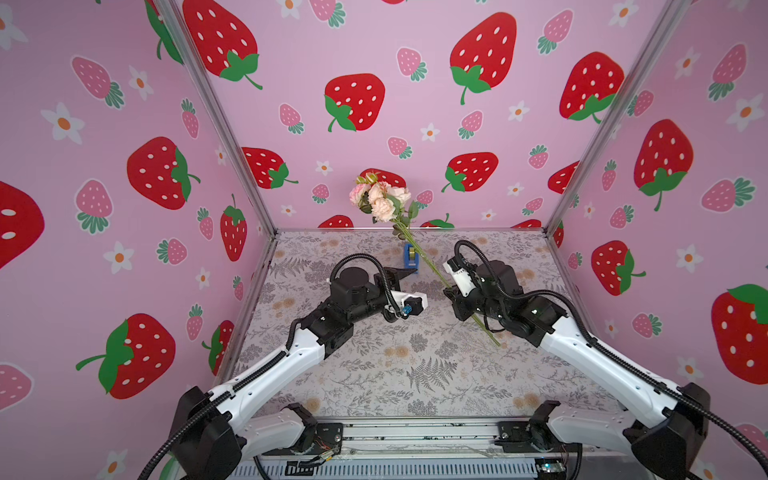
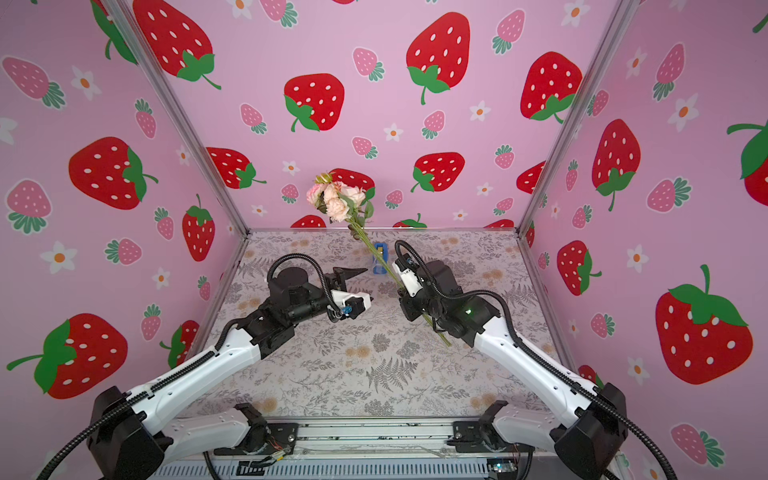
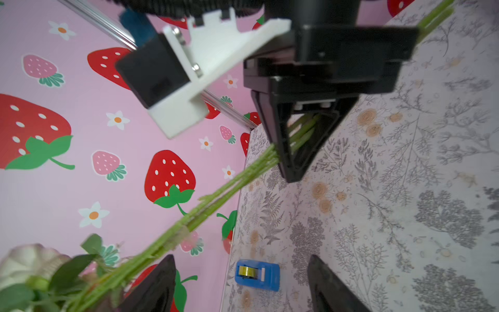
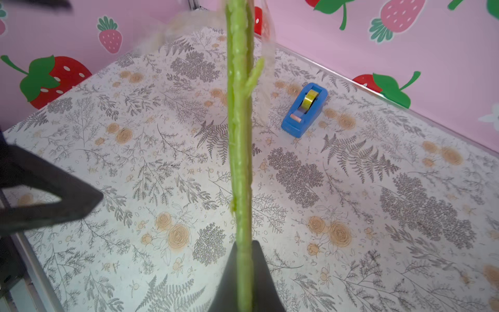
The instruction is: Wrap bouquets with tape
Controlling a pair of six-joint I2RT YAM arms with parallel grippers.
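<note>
The bouquet of pink and cream flowers (image 1: 382,200) is tilted up over the table, its heads to the upper left. My right gripper is shut on its green stems (image 4: 240,130), whose ends stick out beyond the hand to the lower right. A clear strip of tape (image 4: 267,36) hangs at the upper stems in the right wrist view. To the left of the stems, my left gripper stands open, with nothing gripped; flower heads (image 3: 36,265) show beyond one of its fingers. The blue tape dispenser (image 4: 305,109) with a yellow core rests on the table behind the bouquet.
The patterned tabletop (image 1: 400,384) is clear in front and at both sides. Strawberry-print walls enclose the left, back and right. The two hands are close together over the middle.
</note>
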